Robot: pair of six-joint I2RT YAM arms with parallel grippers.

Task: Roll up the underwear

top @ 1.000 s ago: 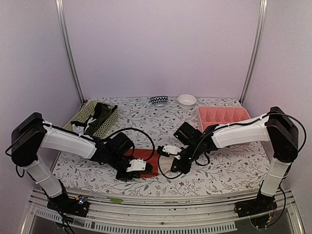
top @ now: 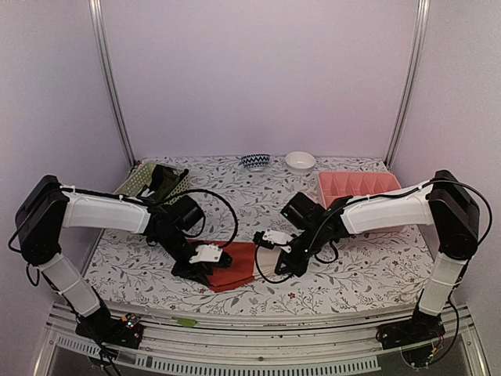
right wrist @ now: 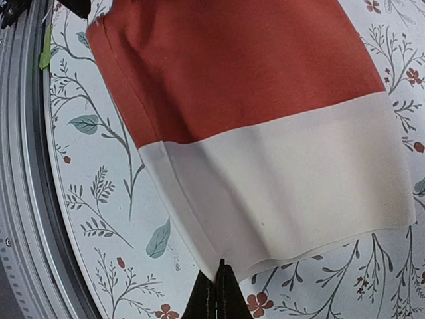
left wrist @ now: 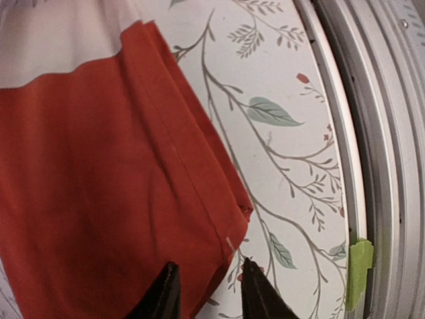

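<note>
The underwear, a red (top: 229, 276) and white (right wrist: 285, 179) cloth, lies flattened on the table near its front edge, a narrow strip of it folded along the near side. Over the red part's near outer corner (left wrist: 229, 242), my left gripper is open, its fingers apart with the cloth's edge showing between and beyond them. My right gripper is shut on the near corner of the white part, where the fabric narrows to the tips. In the top view both arms cover much of the cloth.
A beige basket (top: 179, 191) with dark cloth stands at the back left, a pink divided box (top: 358, 183) at the back right. Two bowls, one patterned (top: 255, 161) and one white (top: 300, 163), sit at the back. The table's front middle is covered by the red and white cloth.
My left gripper has moved left along the red part's near edge, toward its outer corner, uncovering more red cloth. The right arm has stayed nearly still at the white part.
</note>
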